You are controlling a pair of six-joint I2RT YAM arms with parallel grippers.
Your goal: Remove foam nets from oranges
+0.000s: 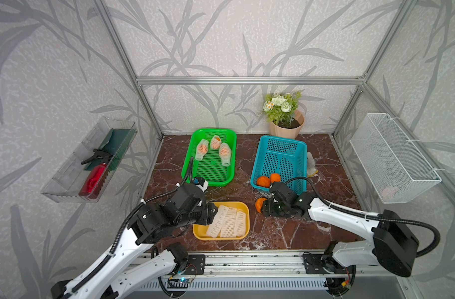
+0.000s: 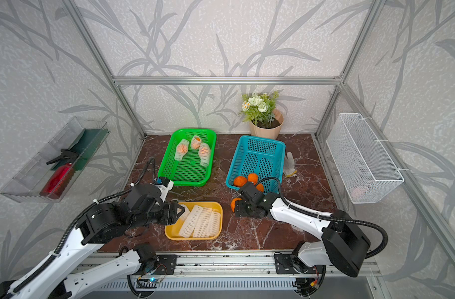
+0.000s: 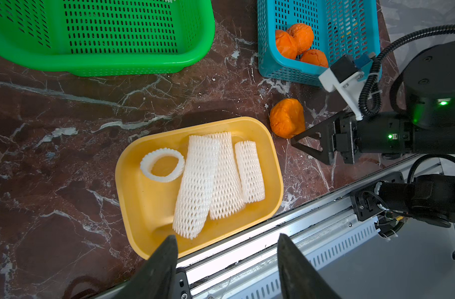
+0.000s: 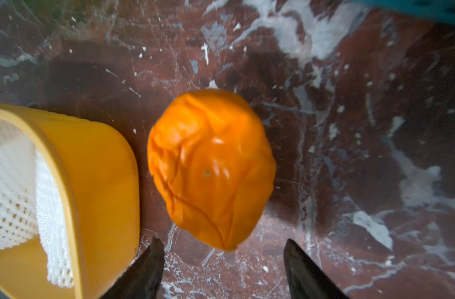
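Note:
A bare, wrinkled orange (image 4: 212, 164) lies on the dark table between the yellow tray (image 3: 130, 199) and my right gripper. In the right wrist view that gripper has its fingers spread apart, with the orange ahead of the tips and not between them. Above the tray's left side, my left gripper stands open and empty. White foam nets (image 3: 197, 184) and a foam ring (image 3: 162, 165) lie in the tray. Netted oranges (image 1: 225, 154) sit in the green basket (image 1: 191, 172). Bare oranges (image 3: 302, 37) rest in the blue basket (image 3: 267, 59).
A flowerpot (image 1: 287, 127) stands behind the blue basket, and a pale glove (image 1: 311, 164) lies to its right. A wire basket hangs on the right side wall, and a clear plastic tray on the left one. Between the green and blue baskets the table is clear.

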